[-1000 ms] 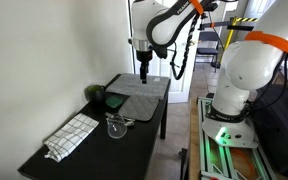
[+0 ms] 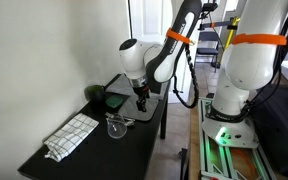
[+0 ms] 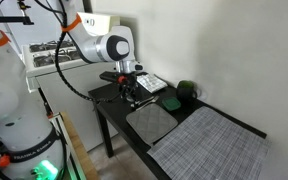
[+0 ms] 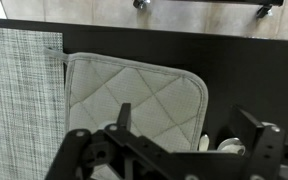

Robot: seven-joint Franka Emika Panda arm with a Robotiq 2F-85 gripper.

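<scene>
My gripper points down low over the black table, close above the grey quilted pot holder. Its fingers stand apart and nothing shows between them. In the wrist view the pot holder lies flat below the gripper, with its hanging loop towards the woven mat. From the other side, the gripper hangs beyond the pot holder, near a few utensils. Whether the fingertips touch anything cannot be made out.
A glass and metal utensils lie nearby. A green item and a dark pot stand by the wall. A white checked cloth occupies the near end. Bare black table shows in front.
The arm has come down and to the left in exterior view 1, from high above the grey mat to low by the pot holder. Objects on the table look unmoved.
</scene>
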